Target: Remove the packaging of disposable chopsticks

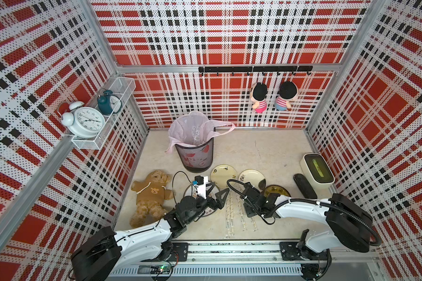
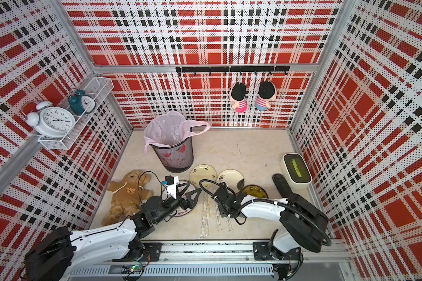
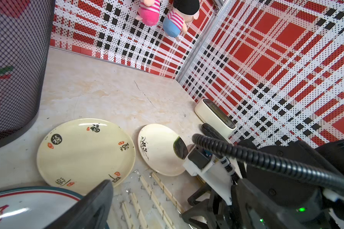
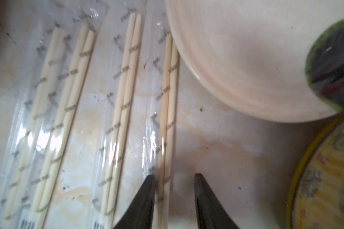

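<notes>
Wrapped chopsticks (image 4: pixel 125 95) in clear printed sleeves lie side by side on the table, several pairs. My right gripper hangs low over the rightmost pair (image 4: pixel 167 76), its fingertips apart, one beside that pair's lower part; whether it touches is unclear. My left gripper (image 1: pixel 220 197) stands open above the dark-rimmed plate (image 3: pixel 15 208), left of the chopsticks, with nothing seen between its fingers.
Behind the chopsticks are a yellow plate (image 3: pixel 84 152) and a white plate (image 3: pixel 158 148); a yellow dish (image 4: pixel 324 183) lies at right. A mesh bin (image 1: pixel 194 159) with pink liner, a teddy bear (image 1: pixel 150 196), a black case (image 1: pixel 304 186) and a cream container (image 1: pixel 318 168) surround them.
</notes>
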